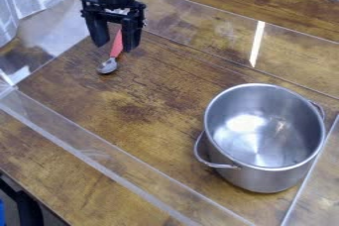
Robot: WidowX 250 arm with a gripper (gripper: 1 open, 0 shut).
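Note:
My black gripper [114, 34] is at the top left, above a spoon [107, 65] with a red handle that lies on the wooden surface. The fingers are spread apart, with the red handle visible below and between them. A large steel pot [261, 136] with wire handles stands at the right.
The wooden table [139, 121] is bare between the spoon and the pot. Clear strips or edging run along the left, the front and the right side. A pale, crumpled material lies at the upper left corner.

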